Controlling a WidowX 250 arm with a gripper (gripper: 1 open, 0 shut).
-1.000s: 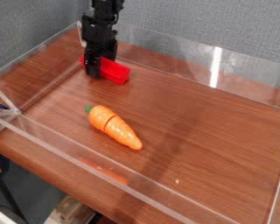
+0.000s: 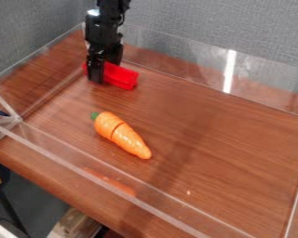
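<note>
A black gripper (image 2: 100,65) is at the back left of the wooden surface, down over a red object (image 2: 120,76) that lies on the wood, partly hidden by the fingers. Whether the fingers are open or shut on it cannot be told from this view. An orange toy carrot (image 2: 122,134) with a small green top lies on the wood nearer the front left, apart from the gripper.
Clear plastic walls (image 2: 230,72) edge the wooden surface (image 2: 226,163), with a grey textured backdrop behind. The middle and right of the surface are clear. Some dark items sit outside the left edge.
</note>
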